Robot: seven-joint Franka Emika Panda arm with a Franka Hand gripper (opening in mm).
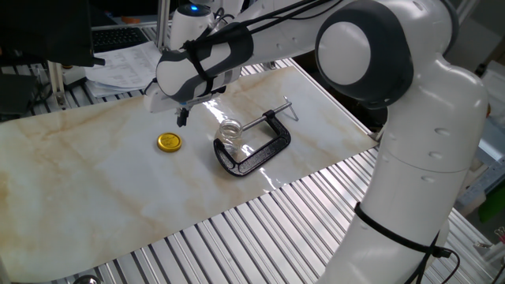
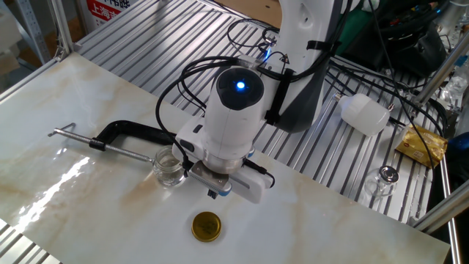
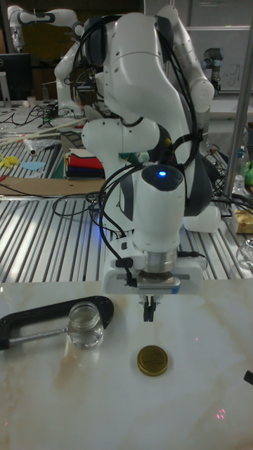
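Observation:
In exterior view 3 my gripper points down above the marble-patterned board, its dark fingers close together with nothing visible between them. A gold round lid lies flat on the board, apart from the fingers and nearer that camera. Beside the gripper stands an open clear glass jar. A black C-clamp lies on the board with its screw end at the jar; whether it grips the glass I cannot tell. From exterior view 2, the lid shows in front of the hand, with the fingers mostly hidden.
On the slatted table behind the board are a white bulb-shaped object, a yellow packet and a small glass container. Papers lie past the board's far edge. Much of the board is bare.

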